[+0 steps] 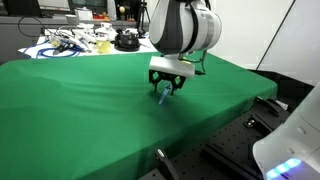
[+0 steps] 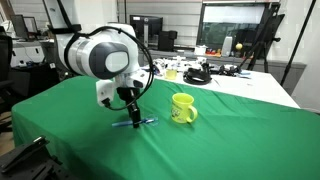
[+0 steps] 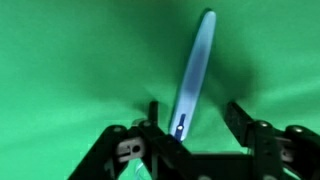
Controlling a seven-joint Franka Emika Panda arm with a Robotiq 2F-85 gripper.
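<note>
A slim light-blue stick-like object lies on the green tabletop. In the wrist view it slants between the two black fingers of my gripper, with green cloth showing on both sides of it. The fingers stand apart and do not appear to touch it. Exterior view 1 has the gripper low over the table, right above the blue object. From exterior view 2, the blue object lies flat at the fingertips.
A yellow mug stands upright on the green table, beside the gripper in exterior view 2. Cables and a dark device sit at the back. Much of the green surface is clear.
</note>
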